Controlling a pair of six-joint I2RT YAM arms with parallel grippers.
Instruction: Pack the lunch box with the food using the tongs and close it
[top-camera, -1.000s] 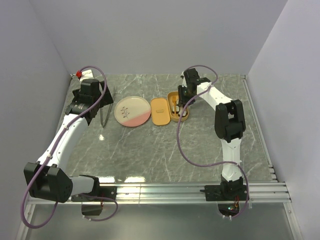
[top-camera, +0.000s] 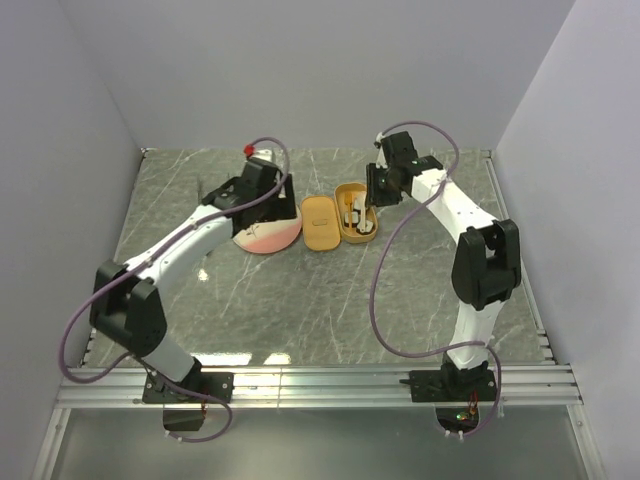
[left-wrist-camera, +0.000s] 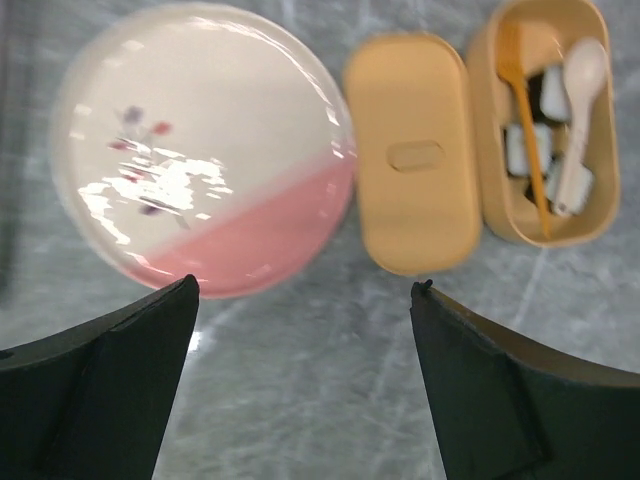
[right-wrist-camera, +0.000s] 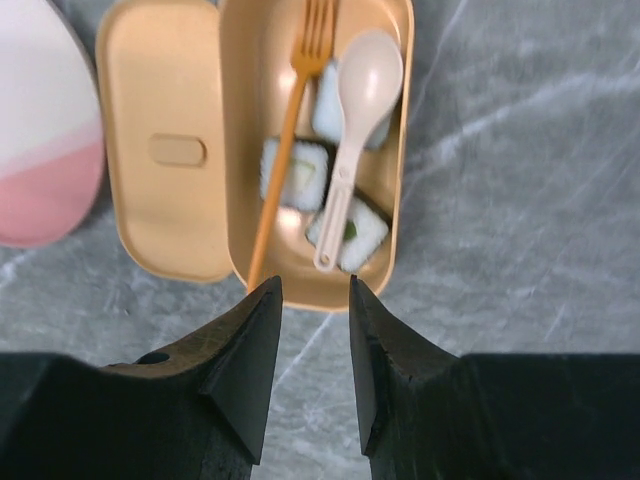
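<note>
An orange lunch box (right-wrist-camera: 245, 170) holds several pieces that look like sushi, an orange fork (right-wrist-camera: 286, 130) and a white spoon (right-wrist-camera: 355, 120). Its lid (left-wrist-camera: 415, 205) lies flat on its left, beside a cream-and-pink round plate (left-wrist-camera: 200, 110) with nothing on it. My left gripper is open and hangs over the plate, seen blurred in the top view. My right gripper is open above the near end of the lunch box, with nothing between its fingers.
The grey marble table (top-camera: 320, 310) is clear at the front and right. A long dark object (left-wrist-camera: 10, 200) lies left of the plate, mostly out of view in the left wrist view. Walls bound the sides and back.
My left arm has swung right from the table's left side to over the plate. My right arm has shifted slightly right and toward the front.
</note>
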